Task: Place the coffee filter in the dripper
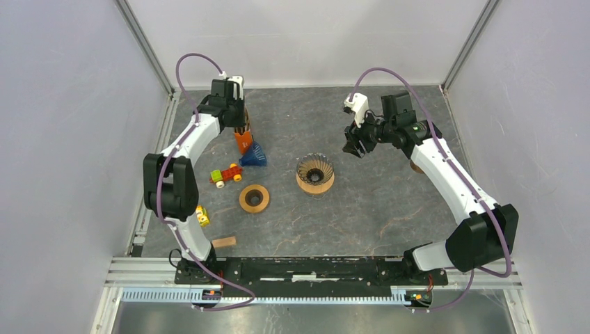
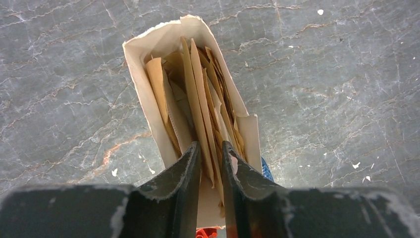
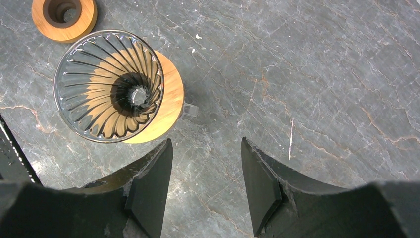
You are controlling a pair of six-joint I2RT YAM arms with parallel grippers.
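Observation:
An orange-and-white box of folded brown paper filters stands at the back left. My left gripper is over it, fingertips among or just above the filters, open with a small gap; whether a filter is between them is unclear. The glass dripper stands on a wooden collar near the table's middle. My right gripper is open above the table, right of and behind the dripper, nothing between its fingers.
A blue funnel, toy vehicle, yellow block, wooden ring and wooden piece lie left. The grey table's right half is largely clear.

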